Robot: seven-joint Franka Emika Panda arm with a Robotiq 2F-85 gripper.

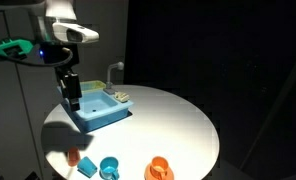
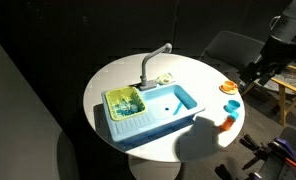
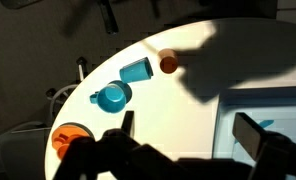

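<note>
My gripper [image 1: 74,98] hangs open above the table, pointing down, with nothing between its fingers. In the wrist view, the two fingers [image 3: 128,122] are spread wide over bare white tabletop, near the sink's edge. Toward the table's front edge stand a blue mug [image 1: 109,168], a small blue block-like cup [image 1: 87,166] and a small orange-red round object [image 1: 73,157]. An orange cup [image 1: 160,164] sits on an orange saucer [image 3: 82,131]. None of these touches the gripper.
A light-blue sink basin [image 2: 138,126] has a yellow-green rack [image 2: 125,103] at one end and a small blue item [image 3: 267,125] inside. A grey faucet [image 2: 154,62] rises behind it, beside a sponge-like object [image 2: 166,78]. Much of the round white table [image 1: 183,125] is clear.
</note>
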